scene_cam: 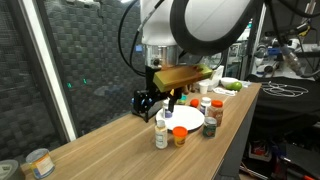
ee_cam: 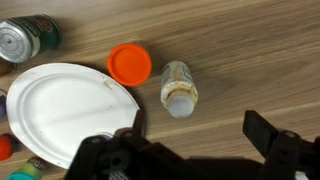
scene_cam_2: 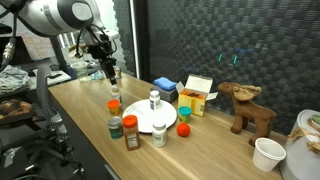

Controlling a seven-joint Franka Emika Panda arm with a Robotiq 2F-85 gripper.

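My gripper stands open above the table, its two dark fingers wide apart at the lower edge of the wrist view. A small bottle with a pale cap (ee_cam: 179, 92) lies in view just ahead of the gap, with nothing between the fingers. In exterior view 1 this bottle (scene_cam: 161, 134) stands upright on the wood, below my gripper (scene_cam: 155, 108). Right beside it is an orange cup (scene_cam: 180, 136), seen from above as an orange disc (ee_cam: 130, 64). A white plate (ee_cam: 70, 105) lies left of both in the wrist view.
Several jars and bottles ring the plate, among them a dark-sided can (ee_cam: 26, 38) and a red-lidded jar (scene_cam_2: 131, 131). Farther off are a yellow box (scene_cam_2: 197, 94), a toy moose (scene_cam_2: 247, 108) and a white cup (scene_cam_2: 268, 153). Bare wood lies right of the bottle in the wrist view.
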